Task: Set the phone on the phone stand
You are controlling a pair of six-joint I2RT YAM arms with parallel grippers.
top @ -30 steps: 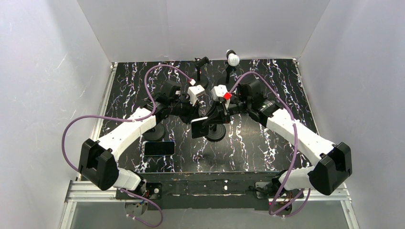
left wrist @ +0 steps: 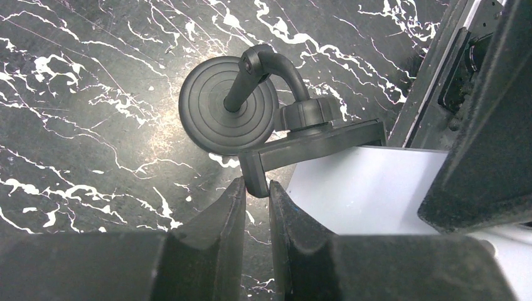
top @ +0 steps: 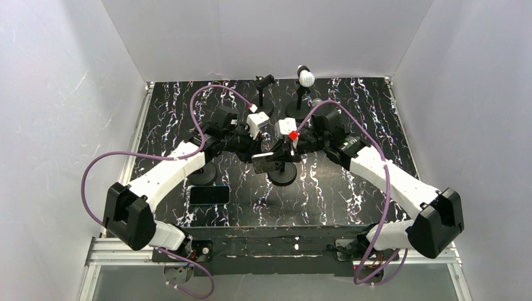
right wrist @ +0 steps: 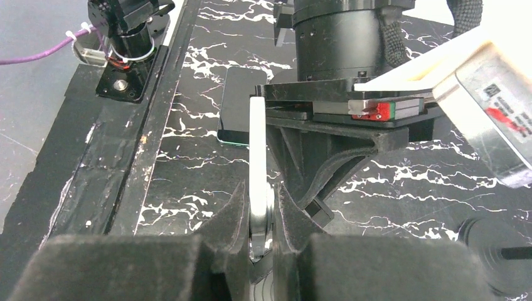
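Observation:
A phone (top: pixel 263 165) with a pale edge (right wrist: pixel 257 157) is held upright in my right gripper (top: pixel 278 154), which is shut on it, over the middle phone stand (top: pixel 282 179). In the left wrist view the stand's round base (left wrist: pixel 213 125) and holder (left wrist: pixel 320 144) show beside a white surface (left wrist: pixel 357 188). My left gripper has its fingertips at the corner of the holder; how far they are open is unclear. Whether the phone rests on the holder cannot be told.
A second dark phone (top: pixel 209 195) lies flat at the front left by another stand base (top: pixel 202 177). Two more stands (top: pixel 263 106) (top: pixel 300 111) are at the back. The front right of the marble table is clear.
The right arm has shifted slightly, and the phone has moved slightly with it. The left arm looks unchanged.

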